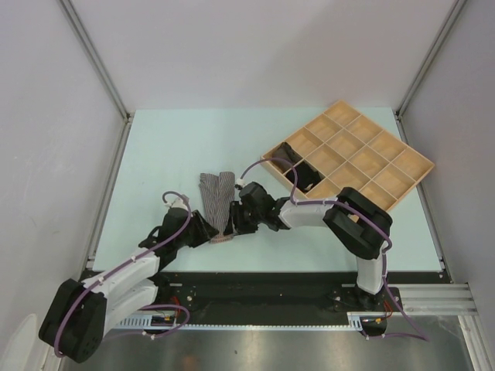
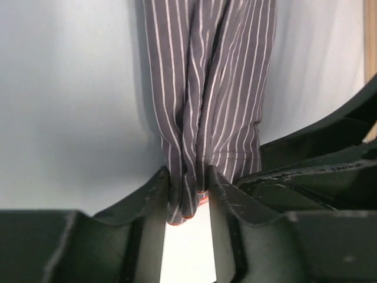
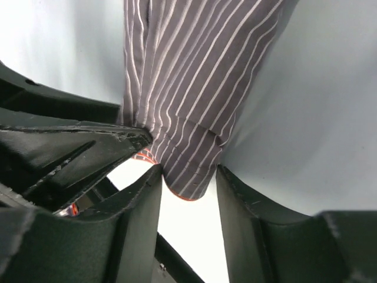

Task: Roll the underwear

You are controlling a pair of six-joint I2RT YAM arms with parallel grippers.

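Observation:
The underwear, dark grey with white stripes [image 1: 219, 197], is folded into a long narrow strip on the white table. Its near end has a reddish edge. At that end's left side, my left gripper has cloth folds bunched between its close-set fingertips; whether they grip it cannot be told. On the right side, my right gripper stands open, with the folded corner between its fingers. In the left wrist view, the right gripper's dark finger is just right of the strip. The two grippers are close together.
A wooden compartment box [image 1: 356, 154] stands at the back right, with dark folded cloth [image 1: 298, 166] in its left compartments. Bare table [image 1: 166, 147] lies left of and behind the strip. The table's front edge runs close in front of both grippers.

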